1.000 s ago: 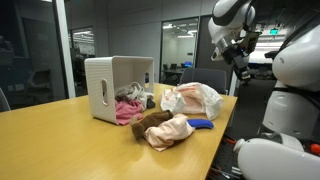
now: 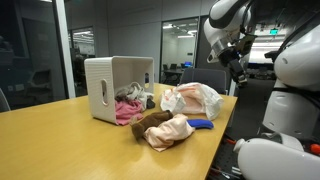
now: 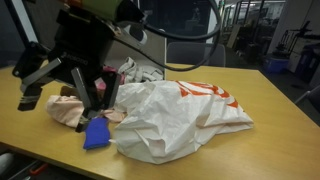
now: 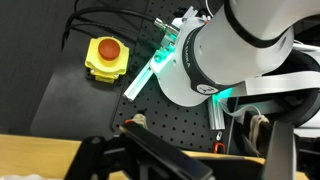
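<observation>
My gripper (image 3: 62, 104) is open and empty, held up in the air at the table's edge, near the robot's base. Exterior view 1 shows the same gripper (image 2: 239, 77) to the right of a crumpled white bag (image 2: 190, 99). On the table lie a small blue cloth-like item (image 2: 200, 124), a pale pink cloth (image 2: 170, 132) and a brown fuzzy item (image 2: 148, 122). A white bin (image 2: 101, 88) lies on its side, with pink and grey cloths (image 2: 128, 107) at its opening. The wrist view shows dark fingers (image 4: 165, 158) over the table edge, touching nothing.
A red button on a yellow box (image 4: 107, 56) sits on the dark perforated base plate beside the robot's white base (image 4: 205, 62). The table's left side (image 2: 50, 140) is bare. Chairs (image 2: 207, 78) stand behind the table.
The things on the table have stayed put.
</observation>
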